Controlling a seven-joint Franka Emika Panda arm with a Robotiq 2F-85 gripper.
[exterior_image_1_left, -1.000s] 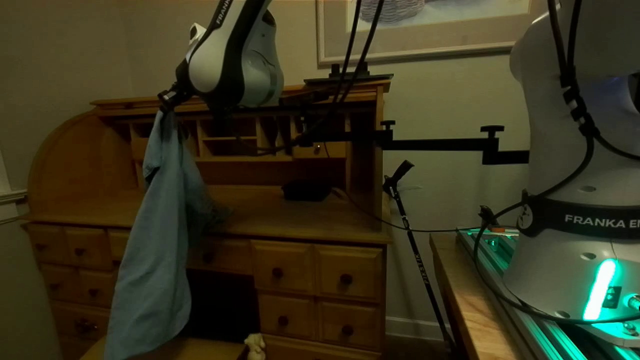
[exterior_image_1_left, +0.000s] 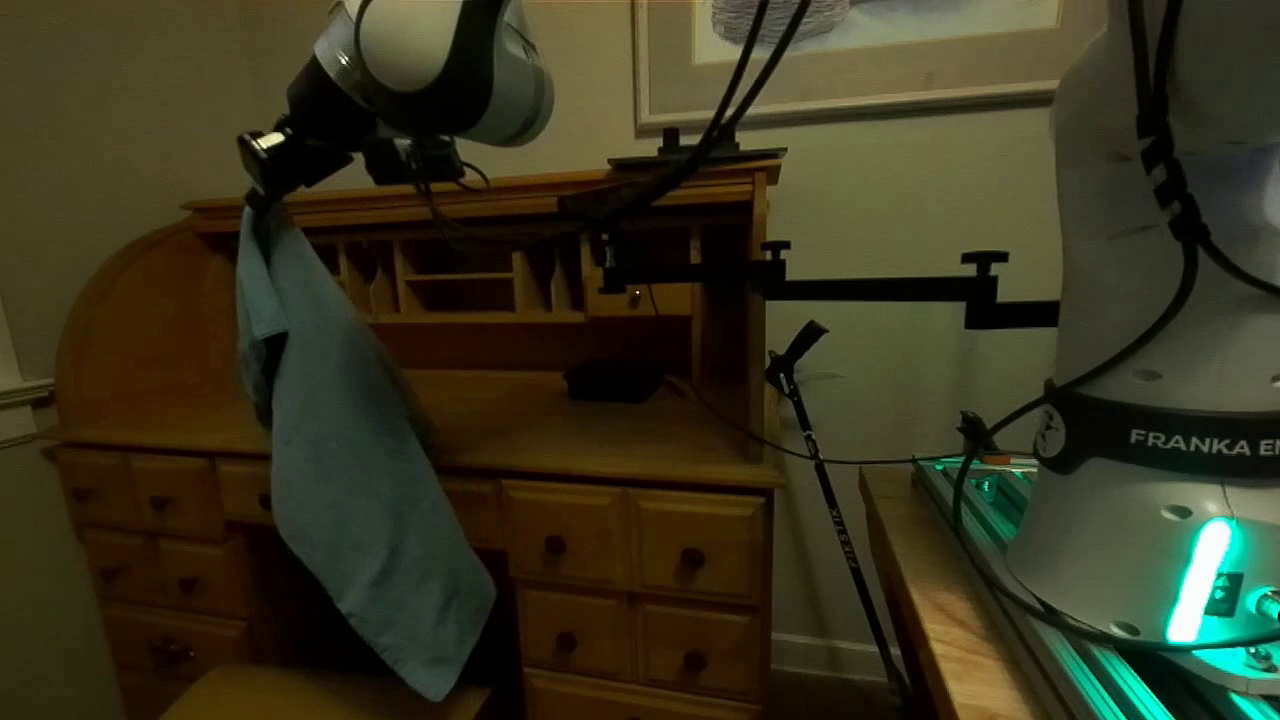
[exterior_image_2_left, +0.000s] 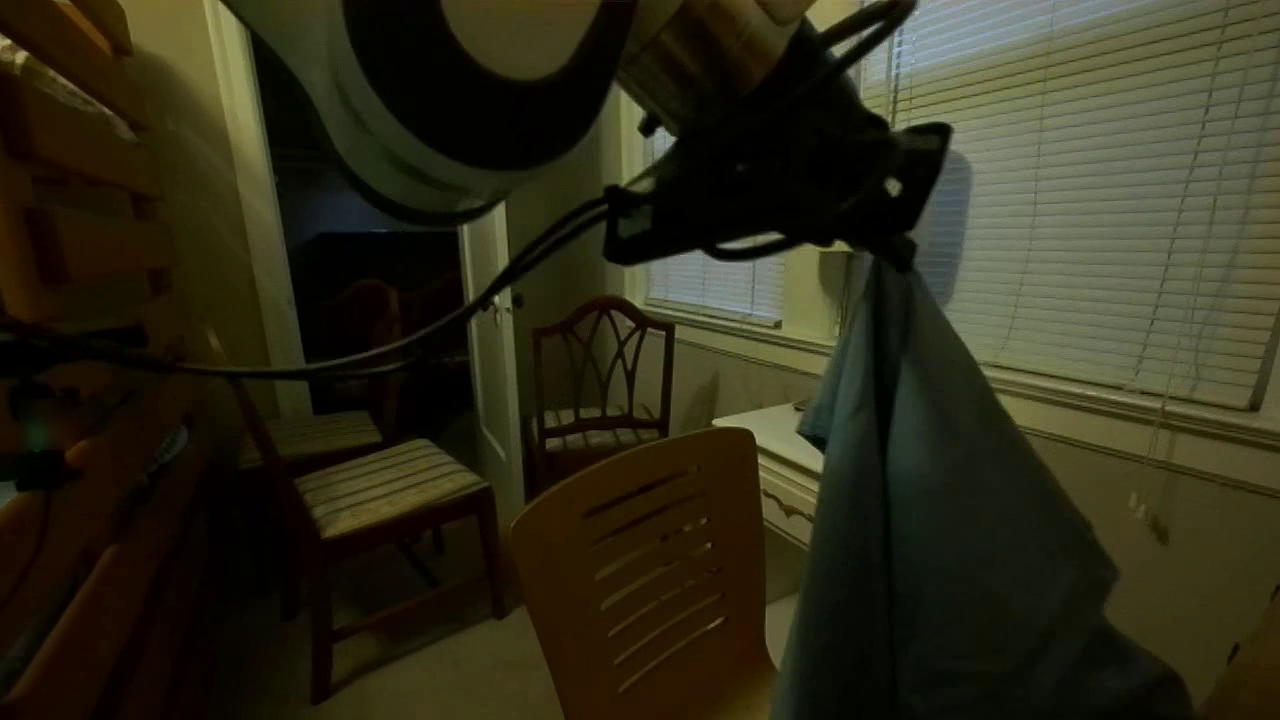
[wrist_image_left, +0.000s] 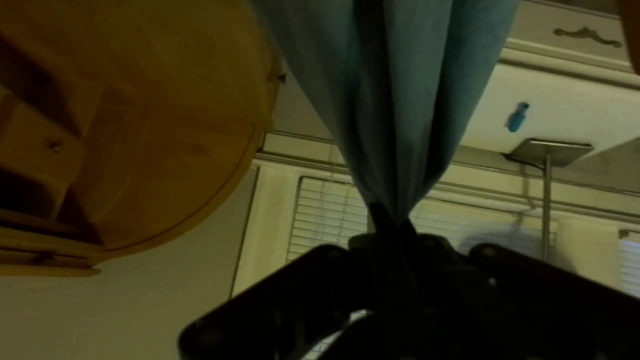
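A blue-grey cloth (exterior_image_1_left: 360, 480) hangs from my gripper (exterior_image_1_left: 260, 198), its lower end above the chair seat in exterior view 1. The gripper (exterior_image_2_left: 894, 250) is shut on the cloth's bunched top, and the long folds (exterior_image_2_left: 948, 516) fall beneath it in exterior view 2. In the wrist view, the cloth (wrist_image_left: 402, 108) narrows to a point between the dark fingertips of the gripper. The fingers themselves are mostly too dark to make out there.
A wooden roll-top desk (exterior_image_1_left: 636, 444) stands behind the cloth, with a small black box (exterior_image_1_left: 614, 382) on it. Below is a wooden chair (exterior_image_2_left: 654, 564). A white dresser (wrist_image_left: 558, 108) with a small blue item (wrist_image_left: 517, 117) stands near the window blinds (exterior_image_2_left: 1080, 180).
My gripper has moved left and slightly up in exterior view 1, still with the cloth. The cloth's lower end has swung right, and now a small pale object by the chair is out of sight.
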